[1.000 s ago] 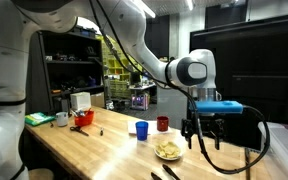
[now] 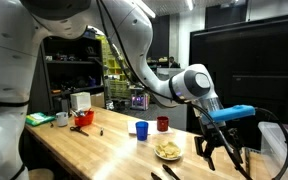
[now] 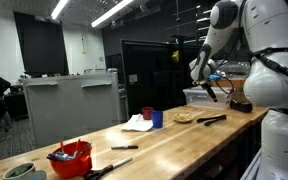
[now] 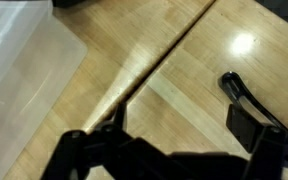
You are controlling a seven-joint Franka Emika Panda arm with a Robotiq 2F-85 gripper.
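My gripper (image 2: 225, 164) hangs above the right part of the table, tilted. It is open; in the wrist view the gripper has its fingers (image 4: 117, 120) spread wide, with only bare wood between them. A black-handled utensil (image 4: 250, 97) lies beside the right finger in that view, partly hidden by it. To the gripper's left in exterior view 1 is a plate (image 2: 156, 157) holding pale yellow pieces. A blue cup (image 2: 142, 130) and a red cup (image 2: 163, 123) stand behind the plate.
A translucent plastic bin (image 4: 24, 75) sits at the wrist view's left edge; the bin (image 3: 204, 97) also stands behind the plate in exterior view 2. A red basket (image 3: 72, 160) with utensils occupies the table's other end. The table (image 3: 174, 145) has clear space mid-length.
In exterior view 1 the gripper has shifted to the right and slightly down, and its wrist has tilted. The plate and cups have stayed put.
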